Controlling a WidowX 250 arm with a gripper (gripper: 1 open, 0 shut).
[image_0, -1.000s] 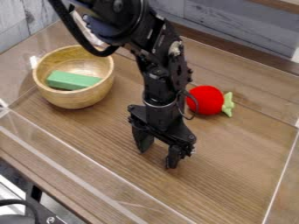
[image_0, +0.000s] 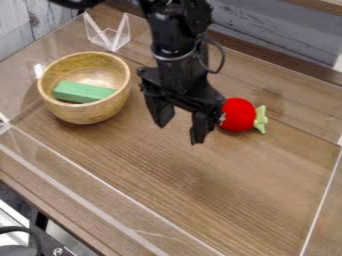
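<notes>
My gripper (image_0: 182, 120) hangs over the middle of the wooden table (image_0: 187, 200), open, its dark fingers pointing down. A red round object (image_0: 237, 114) with a green top, possibly a toy fruit or vegetable, lies just right of it. To the left sits a wooden bowl (image_0: 96, 107) holding a green block (image_0: 83, 92).
A white wire-like stand (image_0: 107, 32) is at the back left. A ledge runs along the back right. The front and right of the table are clear. A dark cable lies at the bottom left corner.
My gripper has risen and moved back, away from the front of the table. The bowl and the red object are where they were.
</notes>
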